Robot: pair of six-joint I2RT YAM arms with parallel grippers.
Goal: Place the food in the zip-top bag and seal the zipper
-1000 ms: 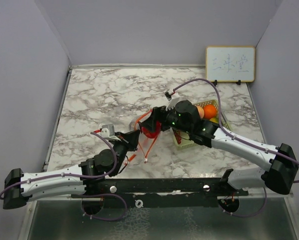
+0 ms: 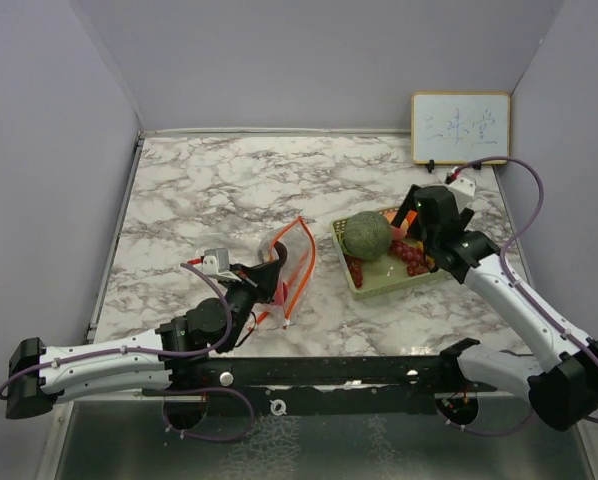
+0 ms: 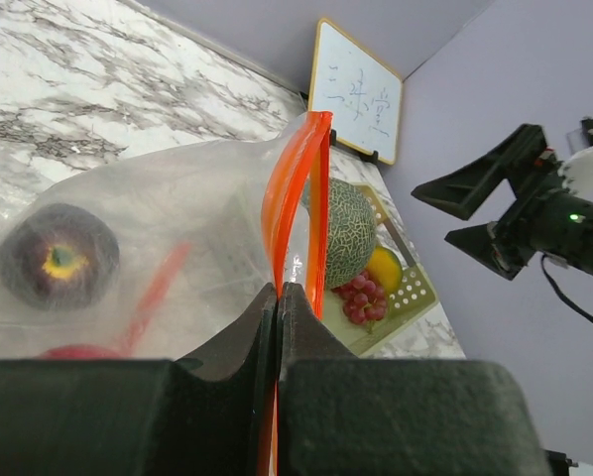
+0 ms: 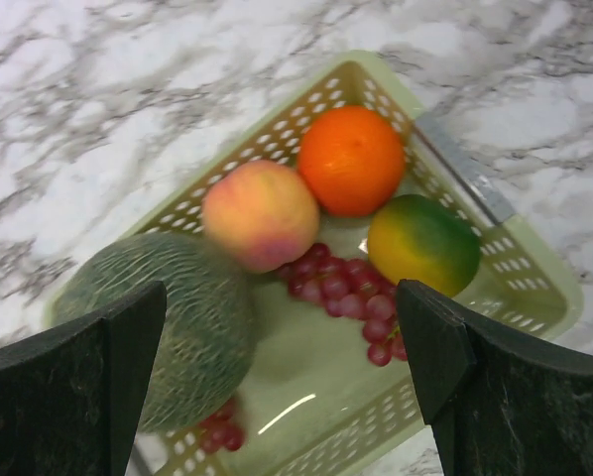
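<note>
The clear zip top bag (image 3: 177,188) with its orange rim stands with its mouth spread. Inside it lie a dark round fruit (image 3: 59,256) and, low down, a red item (image 3: 81,352). My left gripper (image 2: 276,262) is shut at the bag's orange edge (image 3: 277,208), the rim running between its fingertips. Over the basket (image 2: 364,292) hangs my right gripper, open and empty. In the basket are a green melon (image 2: 367,236), a peach (image 4: 261,215), an orange (image 4: 351,161), a green-yellow mango (image 4: 422,245) and red grapes (image 4: 341,288).
A small whiteboard (image 2: 461,128) stands at the back right. Bare marble table (image 2: 229,180) lies behind the bag, and the basket sits close to the bag's right side.
My right gripper was at the bag's mouth with a red item; now it is over the basket. The left arm has stayed put.
</note>
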